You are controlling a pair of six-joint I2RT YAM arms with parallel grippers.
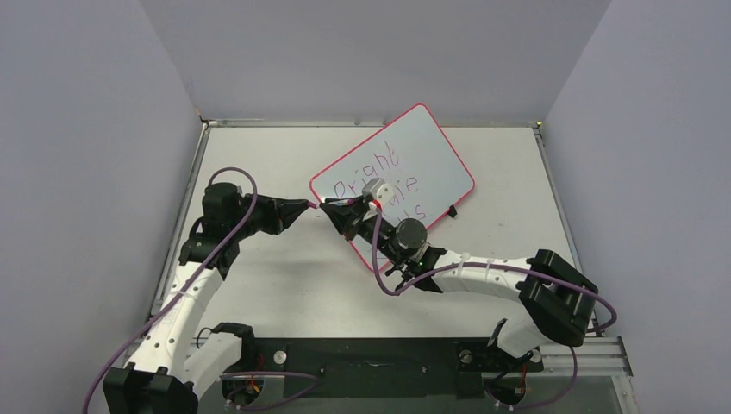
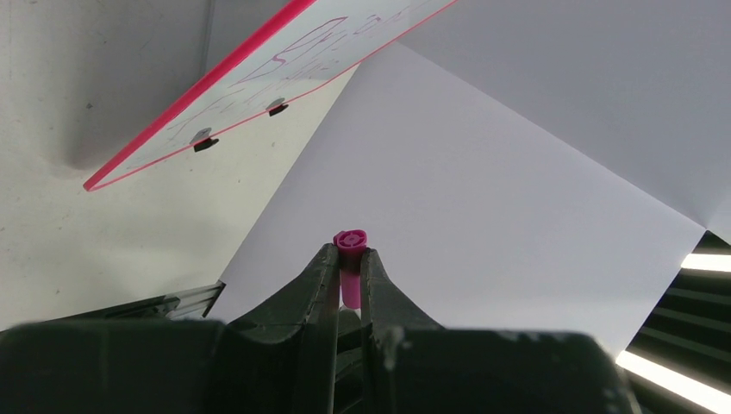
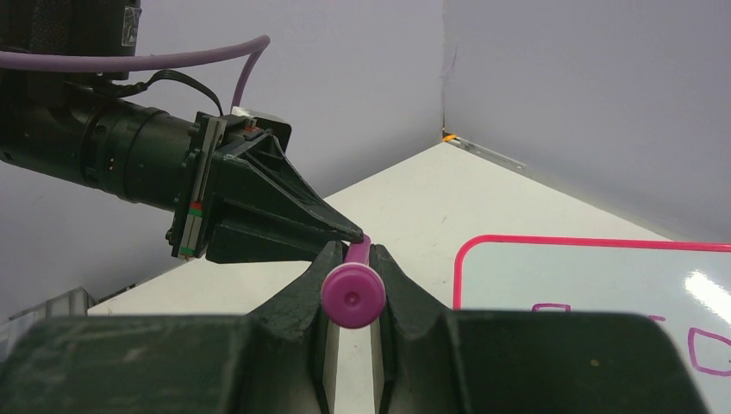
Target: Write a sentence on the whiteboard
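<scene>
The whiteboard (image 1: 431,159), white with a pink rim, lies slanted on the table with pink handwriting on it, some lines hidden under my right arm. My left gripper (image 1: 308,203) is shut on a small pink cap (image 2: 350,267), which stands up between its fingertips in the left wrist view. Just right of it, my right gripper (image 1: 324,204) is shut on a marker, whose round pink end (image 3: 353,295) faces the right wrist camera. The marker's far end points at the cap. Whether they touch is hidden.
Bare white table (image 1: 276,285) lies to the left and front of the board. A black clip (image 1: 452,211) sits at the board's right edge. Grey walls close in the sides and back. Purple cables run along both arms.
</scene>
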